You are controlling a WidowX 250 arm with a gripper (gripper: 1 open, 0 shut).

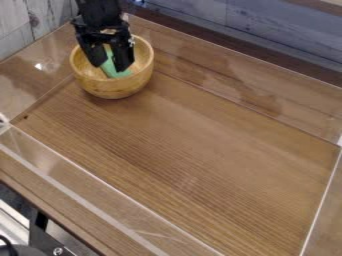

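A wooden bowl (116, 86) sits at the back left of the wooden table. Inside it lies a pale green object (118, 70), partly hidden by the dark robot gripper (110, 52), which hangs from the top edge over the bowl's back left part. The gripper is open; whether its fingers touch the green object is hard to tell.
A broad bare stretch of tabletop fills the middle and right. Walls border the table at the back, and a lighter edge runs along the lower left, with dark floor beyond it.
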